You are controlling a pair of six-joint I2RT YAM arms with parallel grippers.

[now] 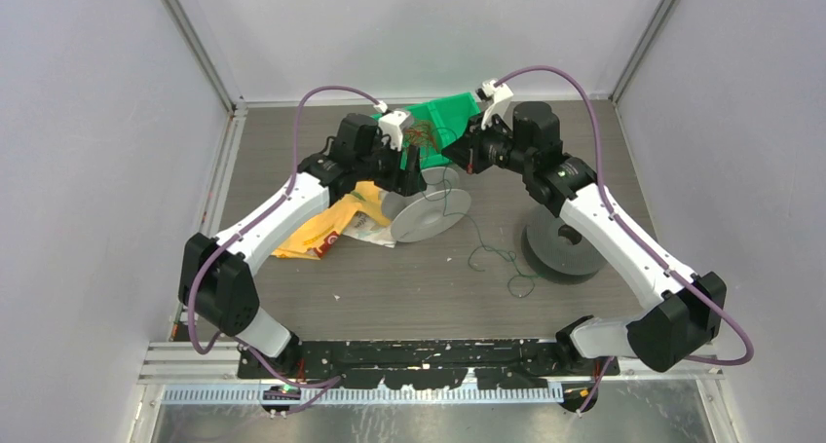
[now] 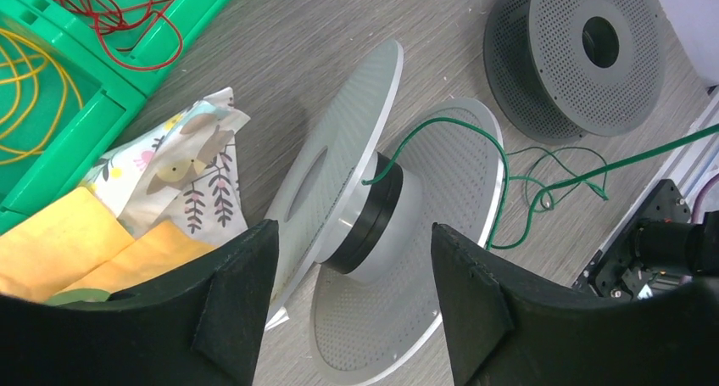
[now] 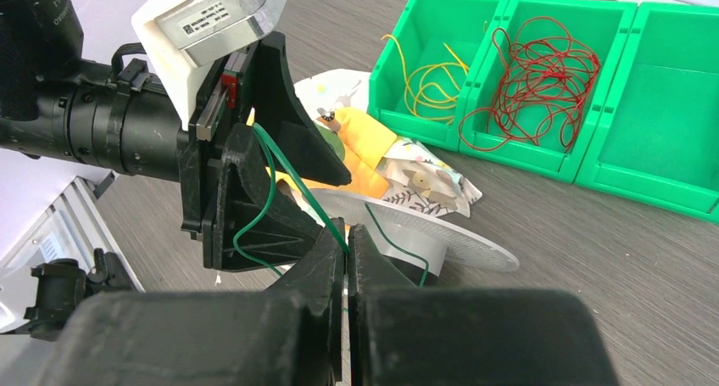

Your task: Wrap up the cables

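A pale grey spool (image 2: 339,178) with a black-banded hub (image 2: 370,220) lies tilted on the table. My left gripper is open above it, empty, its fingers on either side of the hub in that view. A green cable (image 2: 458,121) arches over the hub from near one flange, loops past the other flange, and runs off to the right. In the right wrist view, my right gripper is shut on the green cable (image 3: 309,198), close beside the left fingers (image 3: 267,212). Whether any cable is wound on the hub I cannot tell.
Behind the spool stands a green bin (image 3: 589,153) holding yellow cable (image 3: 437,85) and red cable (image 3: 543,89), with one compartment empty. Yellow and patterned bags (image 3: 373,140) lie alongside. A dark grey spool (image 1: 565,243) sits at right, near loose green cable (image 1: 521,282).
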